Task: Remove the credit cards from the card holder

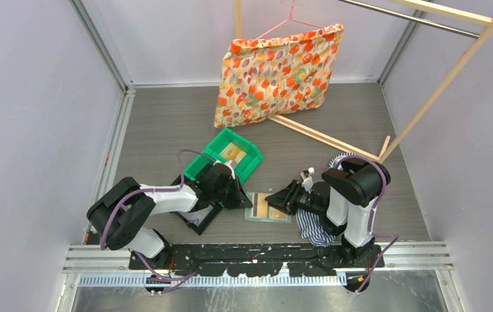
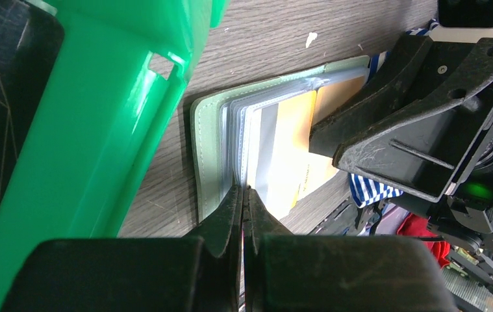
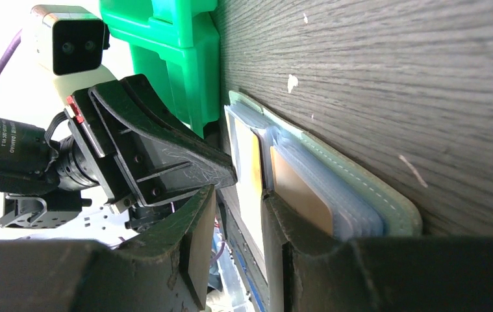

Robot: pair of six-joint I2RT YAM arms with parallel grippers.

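Note:
The card holder [image 1: 258, 215] lies open on the table between my two arms, with a pale green cover and clear plastic sleeves. Yellow and orange cards [image 2: 295, 130] show inside the sleeves. My left gripper is shut, its tips at the left edge of the clear sleeves; whether a thin sleeve edge sits between them is hard to tell. Over the cards, my right gripper stands open with its fingers parted. In the right wrist view, an orange card [image 3: 301, 192] stays in its sleeve behind these fingers.
A green open box [image 1: 254, 156] holding a yellow piece stands behind the left gripper, beside a black tray [image 1: 199, 227]. Striped cloth [image 1: 313, 229] lies under the right arm. A flowered cloth [image 1: 276, 78] hangs at the back. Bare table stretches between the box and the wooden rack.

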